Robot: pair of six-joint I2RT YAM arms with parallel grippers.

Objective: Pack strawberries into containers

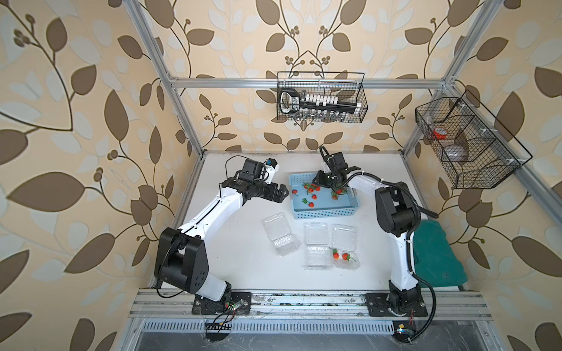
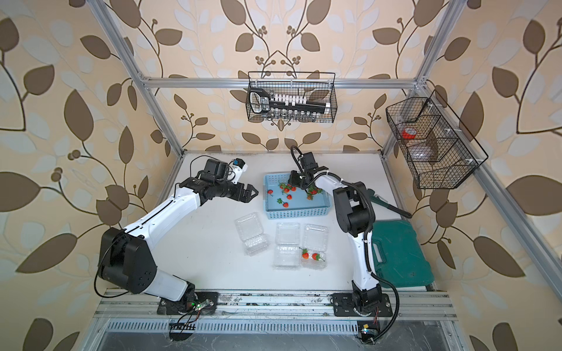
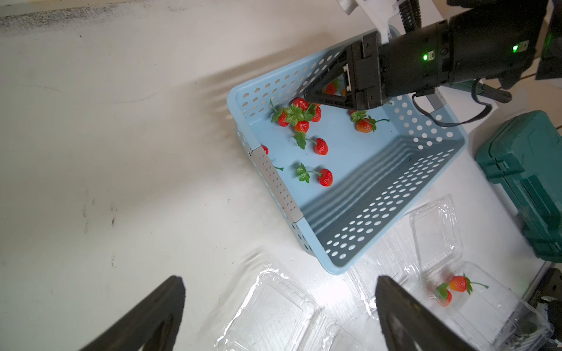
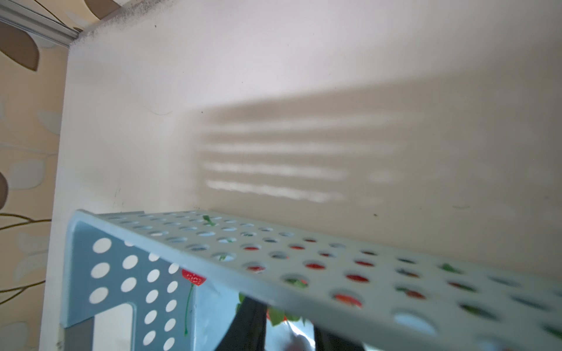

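Note:
Several red strawberries (image 3: pixel 325 177) with green leaves lie in the blue perforated basket (image 3: pixel 275 187), most of them toward its back. My right gripper reaches down inside the basket at the back wall, open around or just over strawberries there; the wall hides part of this. Left of the basket, over bare table, my left gripper hangs open and empty. Three clear hinged containers stand open in front: the left container (image 1: pixel 277 227), the middle container (image 1: pixel 318 257) and the right container (image 1: pixel 344 237). Two strawberries (image 2: pixel 311 255) sit in the right one; the others look empty.
A green case (image 2: pixel 404 251) lies at the table's right edge. Wire baskets (image 1: pixel 322 96) hang on the back and right walls, above the table. Bare table stretches left of the blue basket, and the two arms stand well apart.

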